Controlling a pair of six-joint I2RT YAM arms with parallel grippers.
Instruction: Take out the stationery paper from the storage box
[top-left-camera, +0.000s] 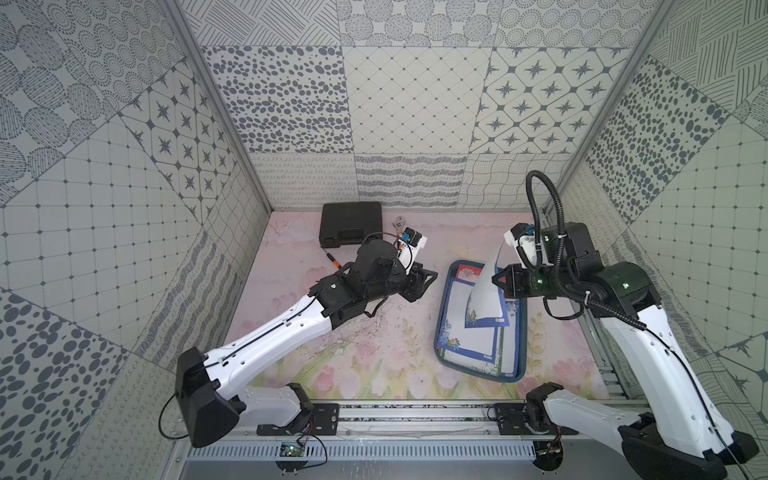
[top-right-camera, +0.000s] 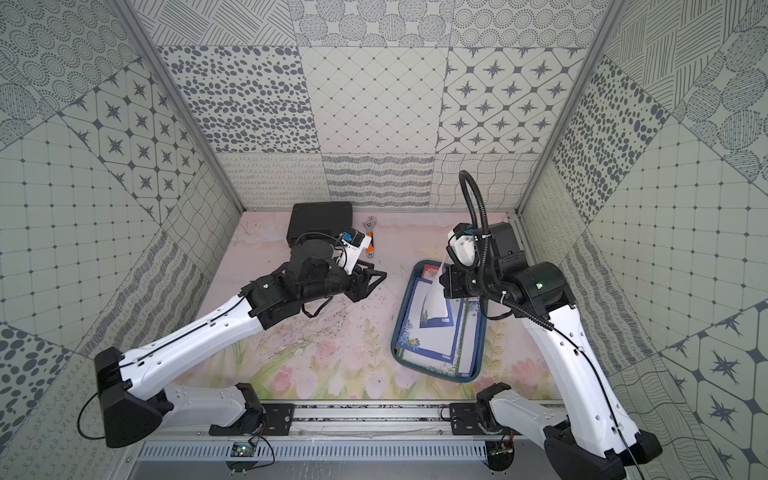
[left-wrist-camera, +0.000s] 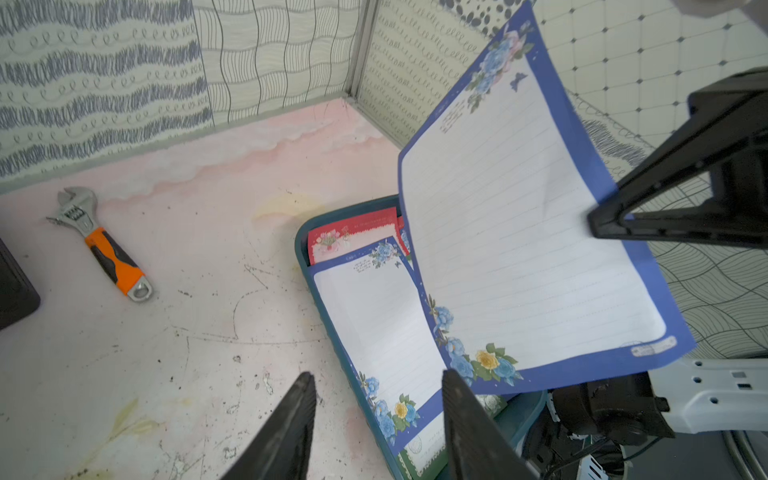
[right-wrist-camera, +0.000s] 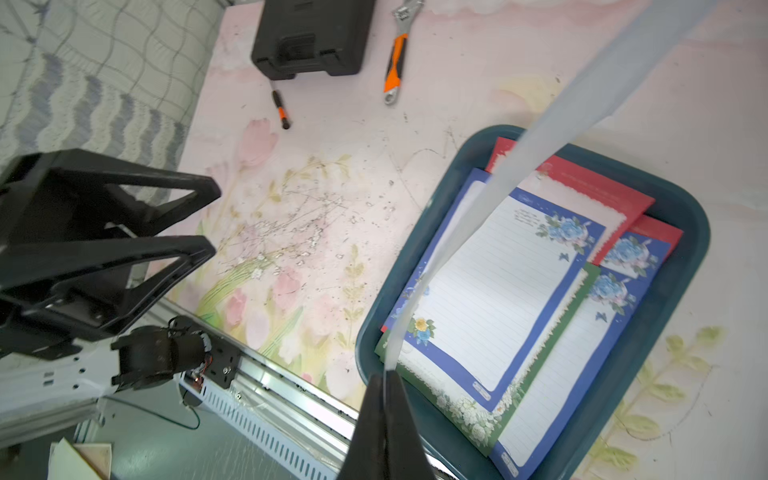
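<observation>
Several decorated sheets lie in the dark blue-green storage box (right-wrist-camera: 694, 232), blue-bordered paper (right-wrist-camera: 496, 268) on top. Above them, one lined sheet with a blue floral border (left-wrist-camera: 520, 224) hangs tilted in the air, its edge pinched by my right gripper, which is shut on it. In the right wrist view this lifted sheet (right-wrist-camera: 500, 172) shows edge-on, running down to the fingertips. Left of the box, clear of the paper, my left gripper stands partly open with nothing between its fingers.
On the table behind lie a black case (top-left-camera: 350, 222), an orange-handled wrench (left-wrist-camera: 112, 252) and a small screwdriver (right-wrist-camera: 280, 109). The table left of the box is free, and walls enclose the back and sides.
</observation>
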